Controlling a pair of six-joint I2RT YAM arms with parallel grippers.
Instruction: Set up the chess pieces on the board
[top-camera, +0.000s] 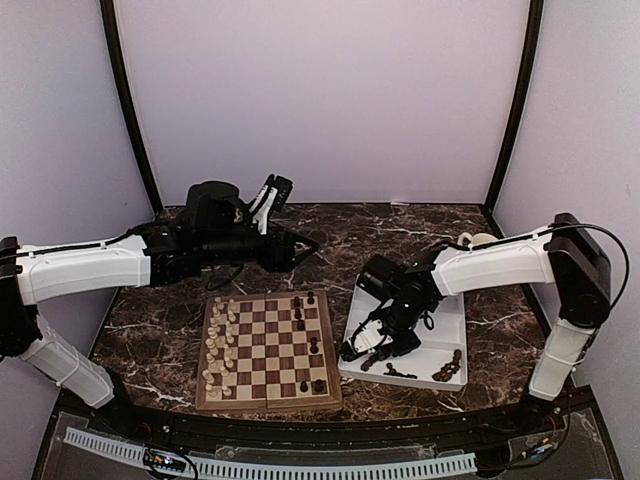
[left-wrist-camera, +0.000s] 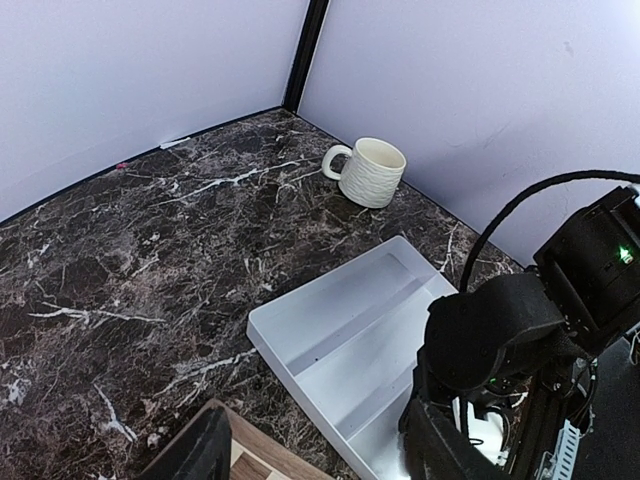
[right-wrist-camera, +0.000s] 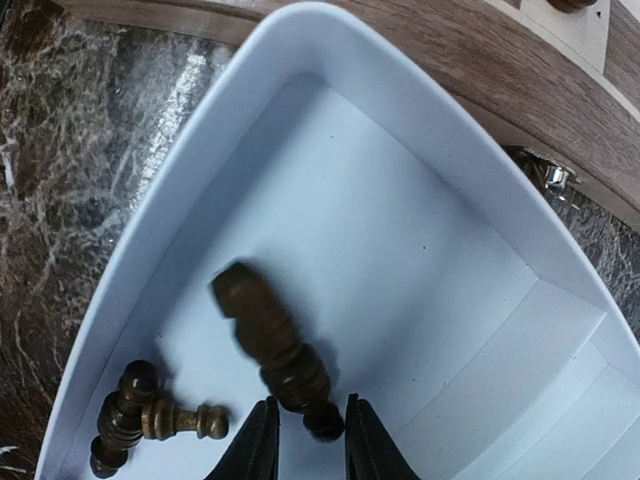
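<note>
The wooden chessboard has rows of light pieces along its left side and several dark pieces on the right. In the white tray, a dark brown chess piece lies tilted and slightly blurred. Its narrow end reaches between the fingertips of my right gripper, with gaps visible beside it, so the fingers are not closed on it. Two more dark pieces lie together by the tray wall. My left gripper is open and empty, held above the table behind the board.
More dark pieces lie in the tray's front right corner. The tray's raised walls stand close to the board's right edge. A white mug is at the back right. Bare marble table lies behind the board.
</note>
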